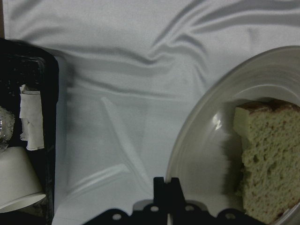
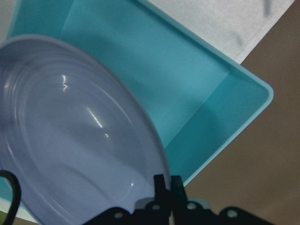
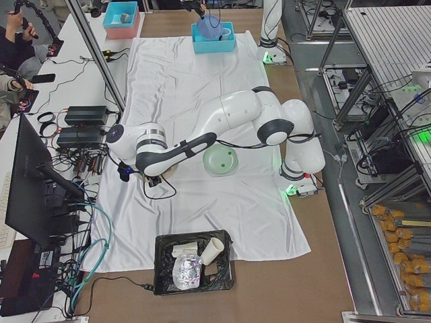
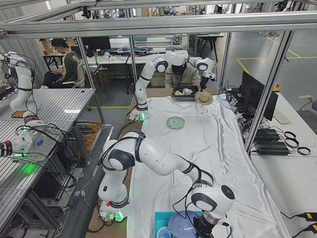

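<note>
My left gripper is shut on the rim of a cream plate holding a slice of bread; in the camera right view this plate hangs beside a black bin containing a paper cup, paper and foil. My right gripper is shut on the rim of a blue plate, held over a cyan tray. A green plate lies mid-table.
A white cloth covers most of the table, largely clear. A blue cup sits in the cyan tray. A monitor and cables line one side.
</note>
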